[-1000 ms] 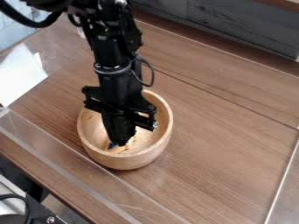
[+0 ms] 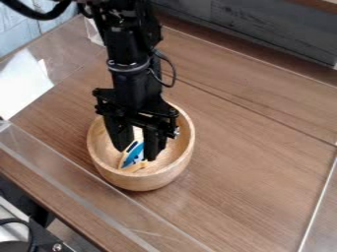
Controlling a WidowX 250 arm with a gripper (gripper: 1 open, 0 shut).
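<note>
My black gripper [image 2: 137,140] hangs over a light wooden bowl [image 2: 176,161], its fingers open and reaching down to about rim level. Beneath it, inside the bowl, lies a blue object [image 2: 132,154] with some pale, thin pieces beside it, partly hidden behind the fingers; I cannot tell what they are.
The wooden table [image 2: 259,139] is clear to the right and behind. A white sheet [image 2: 19,85] lies at the left. Clear strips cross the near left corner, a dark wall runs along the back, and cables sit at the lower left.
My gripper has risen slightly and its fingers show apart, uncovering more of the blue object in the bowl.
</note>
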